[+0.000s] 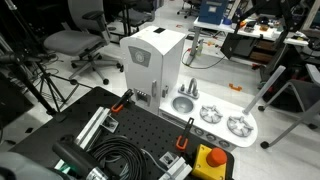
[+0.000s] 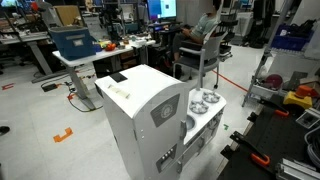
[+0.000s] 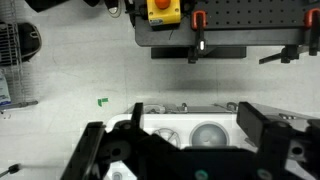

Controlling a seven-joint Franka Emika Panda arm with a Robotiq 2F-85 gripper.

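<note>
A white toy kitchen unit stands past the dark table, with a tall cabinet (image 1: 155,62), a small sink (image 1: 183,104) with a faucet, and round burners (image 1: 240,126) on its counter. From above, the wrist view shows the grey sink bowl (image 3: 209,136) between the fingers of my gripper. Those fingers are wide apart, and nothing shows between them at their own height; the fingers look open. Part of the dark arm (image 1: 275,18) is at the top right of exterior view 1, high above the counter. The cabinet's inside is hidden in exterior view 1.
A yellow box with a red button (image 1: 216,157) sits at the table's corner. Orange-handled clamps (image 1: 184,138) stand along its edge, and black cable (image 1: 118,156) lies coiled on it. White floor (image 3: 80,75) is clear between table and kitchen. Chairs (image 1: 82,40) stand behind.
</note>
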